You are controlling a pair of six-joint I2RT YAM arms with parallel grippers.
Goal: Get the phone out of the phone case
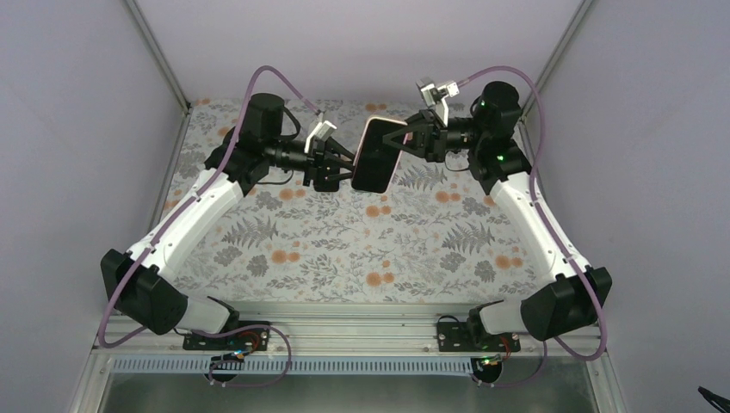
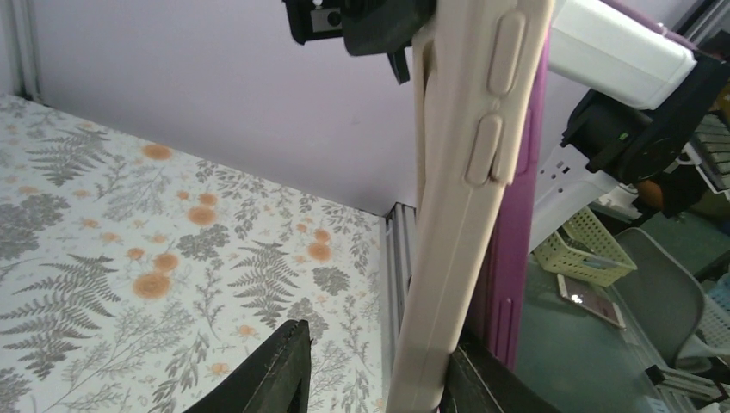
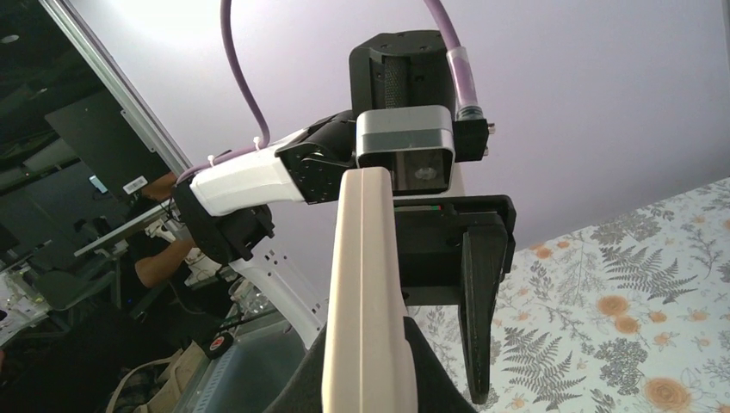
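The phone (image 1: 379,155), dark screen up, is held in the air with its pale case (image 1: 396,176) showing as a thin rim. My right gripper (image 1: 394,138) is shut on the case's upper right side; in its wrist view the beige case (image 3: 366,284) stands between the fingers. My left gripper (image 1: 351,166) is open at the lower left edge. In the left wrist view the case's buttoned side (image 2: 465,189) passes between its fingers, close to the right one. Beside it runs the phone's purple side (image 2: 508,284), a dark gap between them. That right fingertip (image 2: 465,353) appears to enter the gap.
Below the arms lies a flower-patterned table (image 1: 327,249), clear toward the front. A dark object (image 1: 327,186) shows beneath the left gripper; what it is I cannot tell. Plain walls stand at the back and sides.
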